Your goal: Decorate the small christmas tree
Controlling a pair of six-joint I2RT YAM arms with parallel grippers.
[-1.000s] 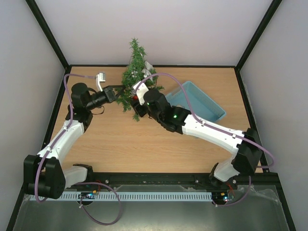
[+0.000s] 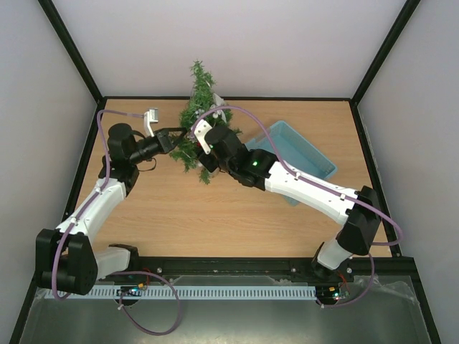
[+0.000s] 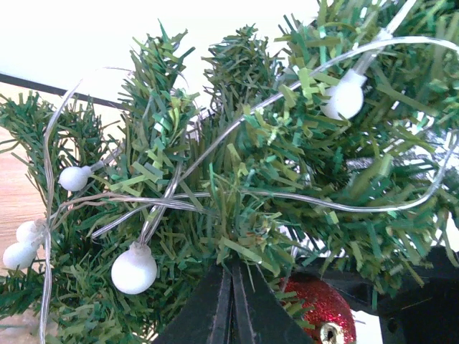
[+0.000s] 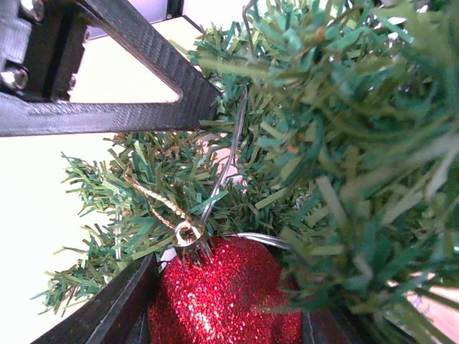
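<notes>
The small green tree (image 2: pixel 202 89) stands at the back of the table, strung with white bulb lights (image 3: pixel 133 268). My left gripper is shut among its branches; greenery covers the fingertips, and I see nothing clearly between them. A glittery red ball (image 4: pixel 222 294) with a gold cap and string loop (image 4: pixel 161 201) lies between the fingers of my right gripper, against the branches. How firmly they press on it cannot be told. The loop reaches up into the needles, its far end hidden. The ball (image 3: pixel 319 312) also shows in the left wrist view, right of the left fingers.
A blue bin (image 2: pixel 301 147) stands right of the tree, partly behind the right arm. Both arms crowd close together at the tree. The table's front middle (image 2: pixel 201 222) is clear.
Over the last second my right gripper has moved left, closer to the left gripper. The tree's top has shifted slightly left and down since about a second ago. The left arm looks still.
</notes>
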